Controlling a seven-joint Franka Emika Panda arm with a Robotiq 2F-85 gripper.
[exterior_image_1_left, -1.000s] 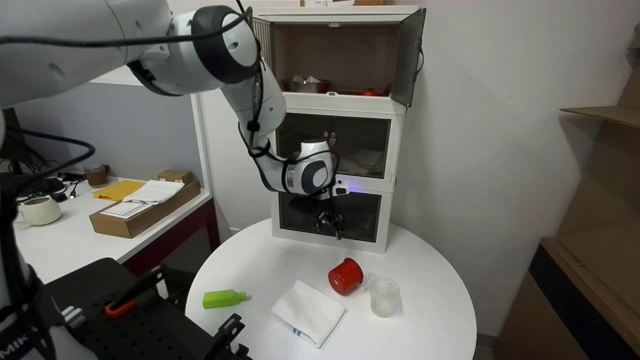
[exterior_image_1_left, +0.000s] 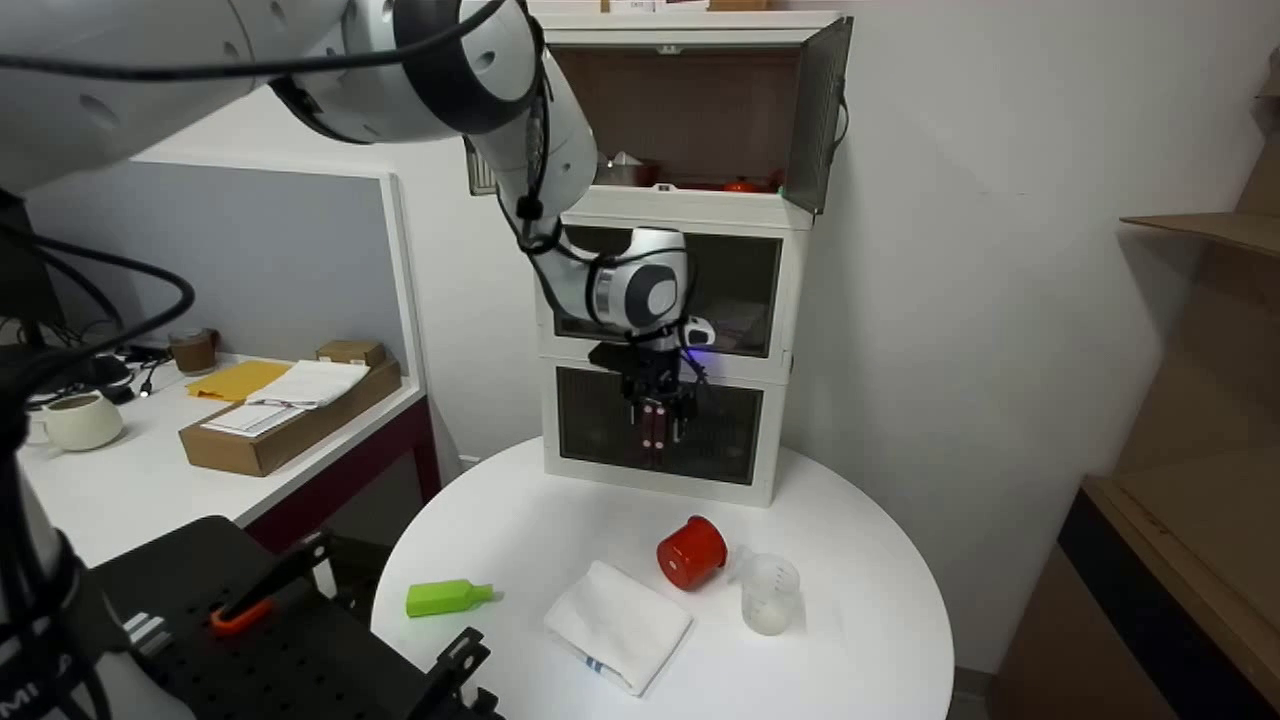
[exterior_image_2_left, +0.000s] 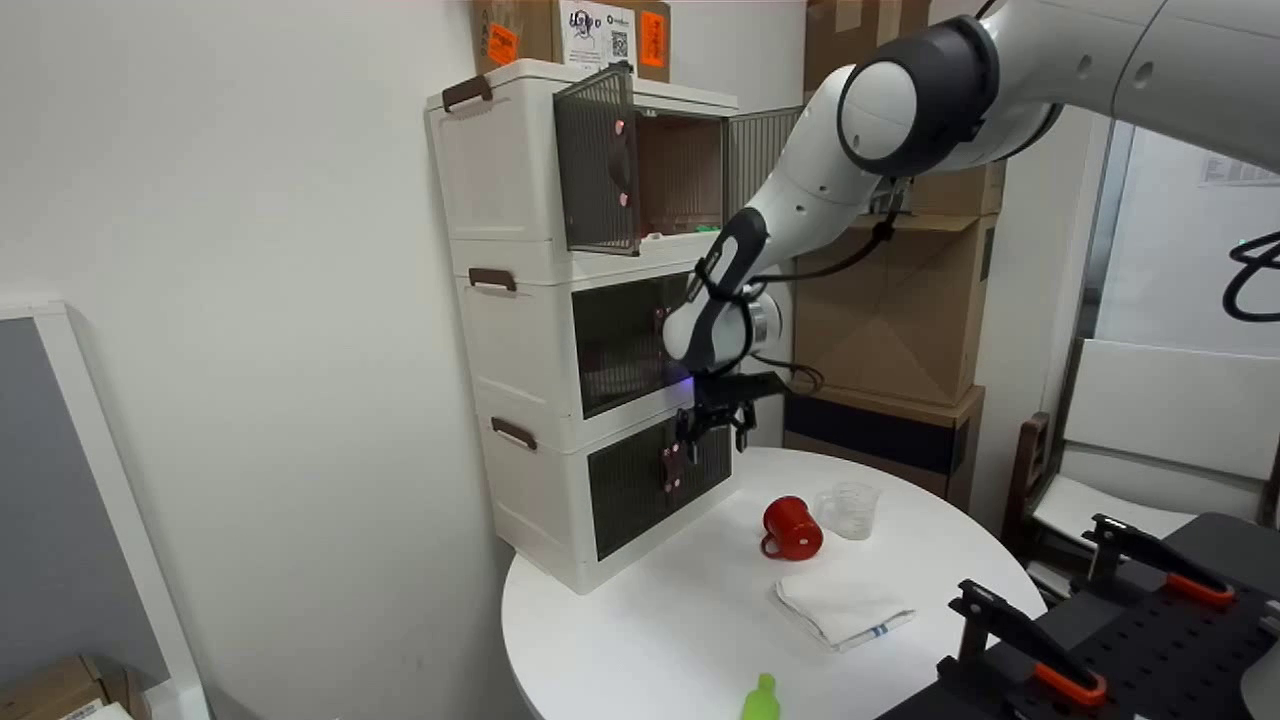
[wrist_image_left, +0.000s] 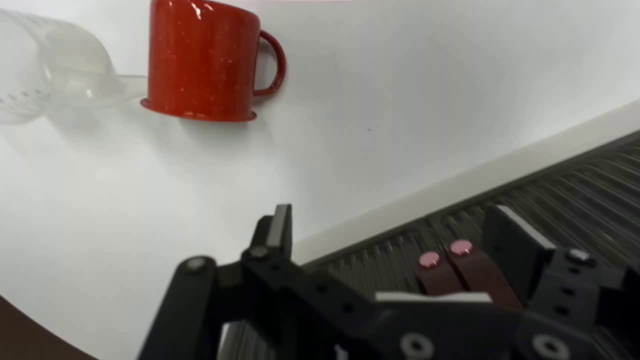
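My gripper is open and empty, hanging in front of the bottom cabinet's dark doors. In the wrist view, two dark red door handles (wrist_image_left: 447, 270) with pink dots show behind the gap between the fingers; whether anything touches them I cannot tell. On the white table a red mug (exterior_image_1_left: 692, 553) lies on its side. Beside it stands a clear measuring cup (exterior_image_1_left: 769, 594). A folded white cloth (exterior_image_1_left: 619, 626) and a green bottle (exterior_image_1_left: 447, 596), lying down, are nearer the front of the table.
Three stacked cabinet units (exterior_image_2_left: 516, 360) stand at the table's back edge. The top unit's doors (exterior_image_2_left: 596, 162) hang open, while the lower doors are shut. A white desk (exterior_image_1_left: 132, 480) is at the left, and cardboard boxes (exterior_image_1_left: 1200, 480) are at the right.
The arm has risen, lifting the gripper away from the tabletop in front of the lower cabinet. The objects on the table have not moved.
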